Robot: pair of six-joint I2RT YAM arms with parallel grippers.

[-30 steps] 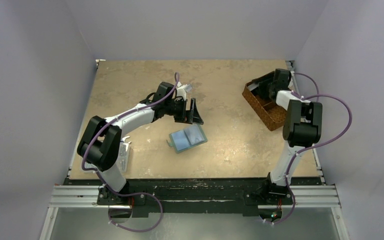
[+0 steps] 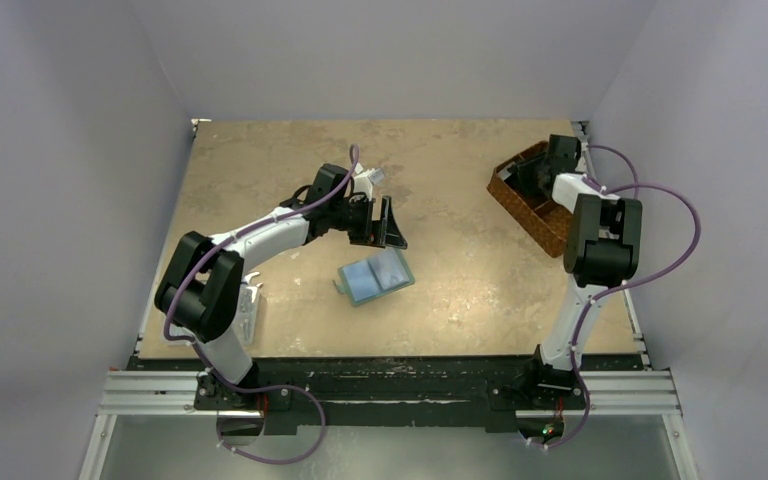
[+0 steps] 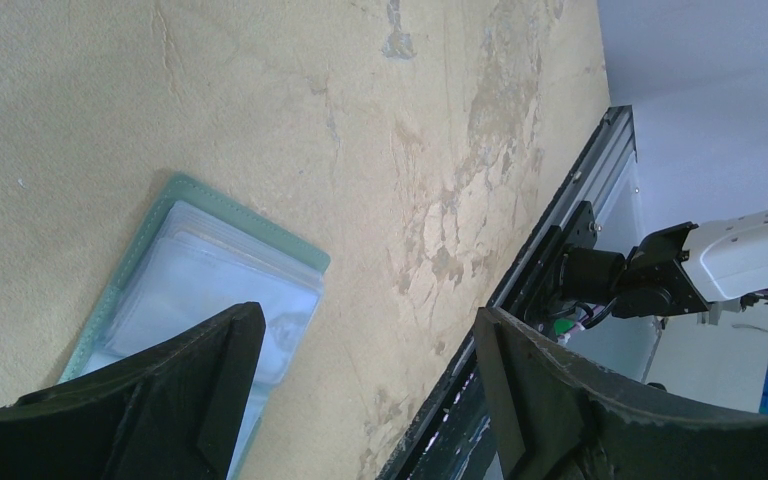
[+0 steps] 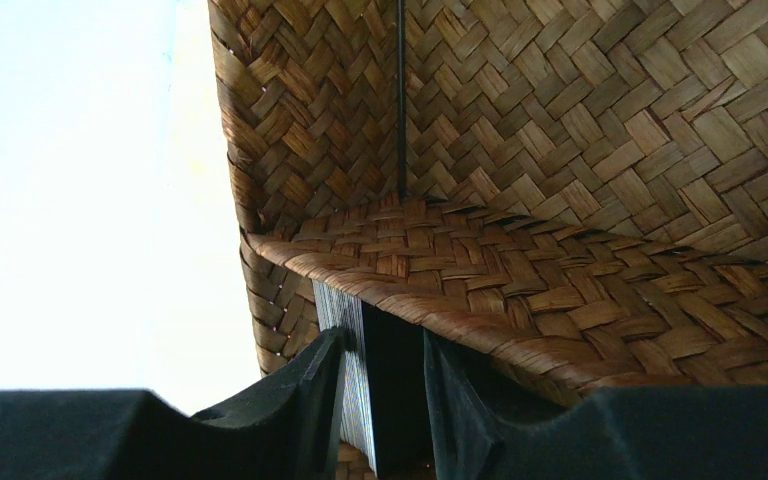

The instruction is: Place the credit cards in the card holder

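Observation:
The card holder lies unfolded on the table, teal-edged with clear pockets and a pale blue inside. Part of it shows at lower left in the left wrist view, its pockets partly behind a finger. Beside and above it, my left gripper stands open and empty. My right gripper reaches into a woven basket; a gap shows between its fingertips. Behind that gap is a dark item with a finely striped grey edge, perhaps a stack of cards. Whether the fingers touch it cannot be told.
A woven divider splits the basket close to my right fingers. Small white items lie behind the left gripper, and a clear tray sits by the left arm's base. The table between the card holder and the basket is free.
The basket has shifted very slightly, its near corner going a little right and away from the front edge. The right arm has moved slightly with it. Left arm and card holder are unmoved.

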